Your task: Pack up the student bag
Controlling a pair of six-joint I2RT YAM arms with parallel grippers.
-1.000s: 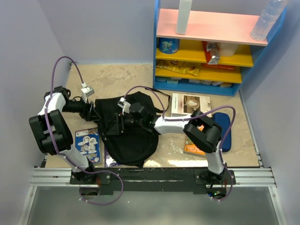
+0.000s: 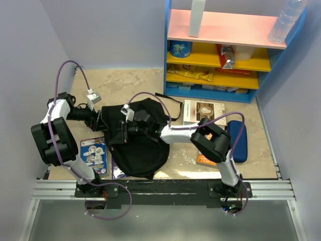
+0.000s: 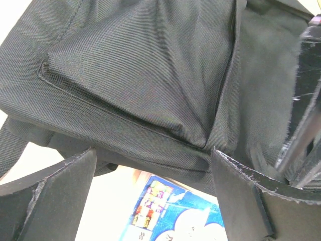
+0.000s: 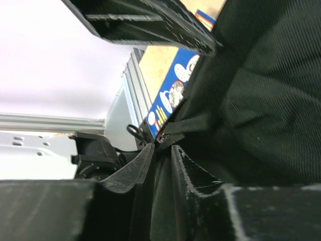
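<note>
The black bag (image 2: 141,158) lies flat on the table, its folded edge and fabric filling much of both wrist views. My left gripper hangs open over the bag's left edge, its two fingers wide apart. My right gripper is low at the bag's left side, fingertips close together at a flap of black fabric; whether cloth is between them I cannot tell. Part of it reaches into the left wrist view at the right.
A blue booklet (image 2: 93,155) lies left of the bag. At right are a white box (image 2: 203,109), an orange book (image 2: 204,159) and a blue case (image 2: 237,140). A shelf (image 2: 220,25) with supplies and a bottle (image 2: 287,20) stands at the back.
My right arm has moved slightly leftward over the bag since a second ago. My left arm looks unchanged.
</note>
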